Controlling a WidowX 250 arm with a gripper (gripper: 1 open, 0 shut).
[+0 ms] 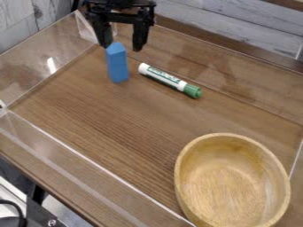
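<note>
My black gripper [120, 34] is at the top left, its fingers apart and pointing down, just above a blue upright block [116, 62]. Nothing shows held between the fingers. To the block's right a white marker with a green cap [168, 80] lies diagonally on the wooden table.
A large round light-wood bowl [231, 180] occupies the lower right. The middle and right of the wooden table are otherwise clear. The table's edge runs along the left, with dark cables at the lower left.
</note>
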